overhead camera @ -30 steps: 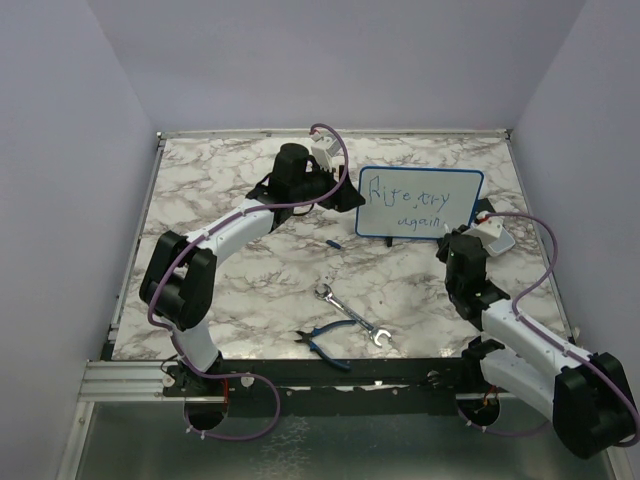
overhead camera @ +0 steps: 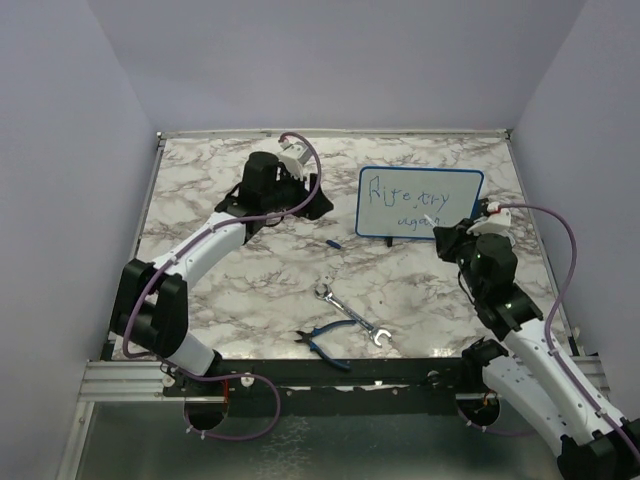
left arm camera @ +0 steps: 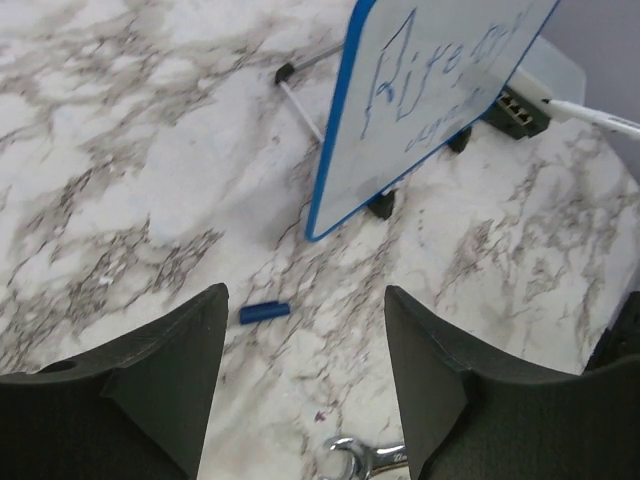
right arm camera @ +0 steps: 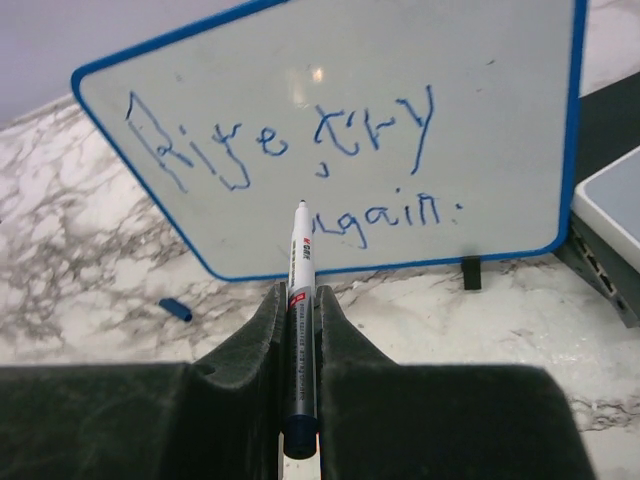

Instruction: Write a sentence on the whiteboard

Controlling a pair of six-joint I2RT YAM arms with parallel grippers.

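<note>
A whiteboard with a blue frame stands tilted at the back right, carrying handwriting that reads roughly "Rife, try" above "again." in dark strokes. My right gripper is shut on a white marker with a dark end. The marker's tip points toward the board and looks apart from it in the top view. My left gripper stands open left of the board, nothing between its fingers. A small dark blue cap lies on the table in front of the board's left end.
A wrench and blue-handled pliers lie at the front middle. Beside the board's right end sits a grey-white device, partly behind the right arm. The left part of the marble table is clear.
My left gripper has moved left, away from the board. The right gripper, still with the marker, has drawn back from the board's lower right. The writing looks the same.
</note>
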